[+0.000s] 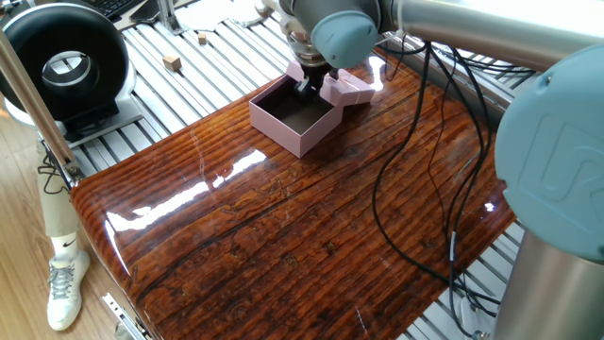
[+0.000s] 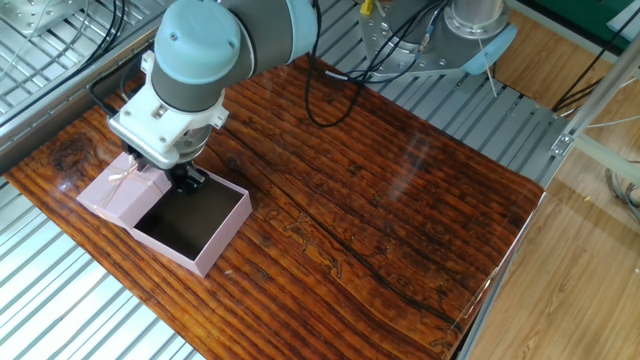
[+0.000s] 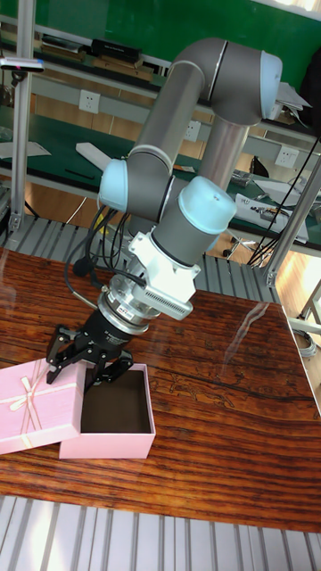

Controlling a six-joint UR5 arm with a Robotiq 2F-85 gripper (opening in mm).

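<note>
A pink open box (image 1: 279,136) with a dark, empty-looking inside rests on the glossy wooden table. Its pink lid (image 3: 36,411), tied with a ribbon bow, lies tilted against one side of the box, partly over its rim. In exterior view 3 my black gripper (image 3: 76,373) points down at the side where lid and box meet. One finger is over the lid and the other reaches over the box opening. The fingers stand apart, so the gripper looks open; whether either touches the lid is unclear. The arm hides part of the lid in exterior view 2.
Two small wooden blocks lie on the slatted metal surface beyond the table. Black cables (image 1: 381,189) hang over the table near the arm's base. Most of the wooden table (image 2: 370,210) is clear.
</note>
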